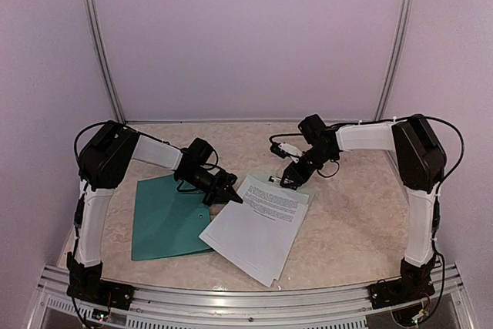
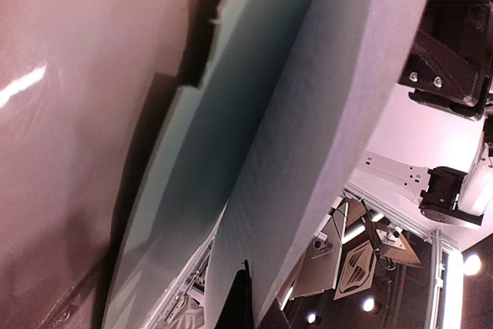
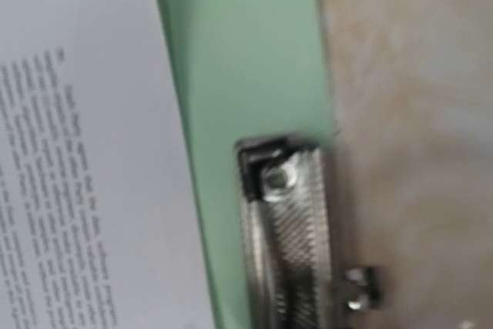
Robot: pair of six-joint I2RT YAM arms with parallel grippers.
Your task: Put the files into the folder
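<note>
A stack of printed papers [image 1: 254, 233] lies over a pale green clipboard [image 3: 246, 52], whose metal clip [image 3: 296, 229] is at its top edge. A teal folder [image 1: 166, 221] lies to the left. My left gripper [image 1: 231, 196] is shut at the upper left edge of the papers; in the left wrist view the paper edge [image 2: 308, 144] rises up at its fingertips. My right gripper [image 1: 290, 181] is at the clip; its fingers are not visible in the blurred right wrist view, and whether it is open or shut cannot be made out.
The bare table is clear at the right and behind the papers. A metal rail [image 1: 254, 289] runs along the front edge.
</note>
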